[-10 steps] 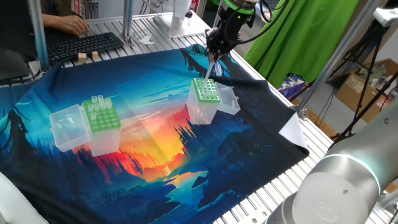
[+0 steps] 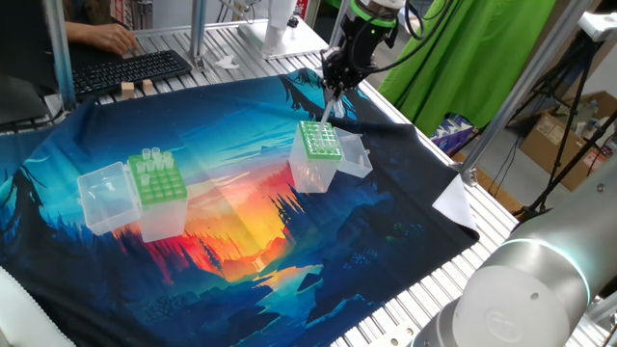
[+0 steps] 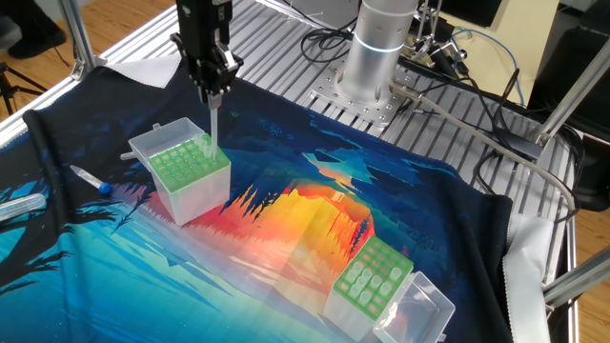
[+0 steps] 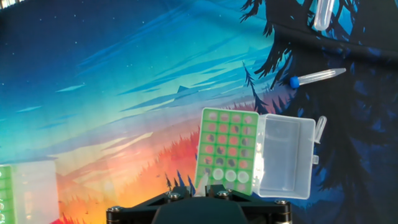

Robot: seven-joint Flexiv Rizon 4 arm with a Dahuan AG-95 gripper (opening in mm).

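Note:
My gripper (image 3: 213, 93) is shut on a slender clear tube (image 3: 214, 126), which points down at a corner of a green-topped rack box (image 3: 185, 168). In the wrist view, part of the tube (image 4: 202, 184) shows at the lower left corner of the rack's green grid (image 4: 227, 148). Whether its lower end sits in a hole or just above one, I cannot tell. Some of that grid's holes look filled with whitish round shapes. A second green-topped rack box (image 2: 162, 199) stands apart, with several clear tubes (image 2: 154, 162) upright in it.
Open clear lids (image 4: 286, 155) (image 2: 106, 198) are attached to the boxes. A blue-capped tube (image 4: 316, 77) and a larger clear tube (image 4: 324, 14) lie on the printed cloth. Bare cloth (image 2: 246, 217) separates the two boxes.
My gripper and the upper part of the tube have shifted slightly to the right in exterior view 1. Both boxes have stayed where they were.

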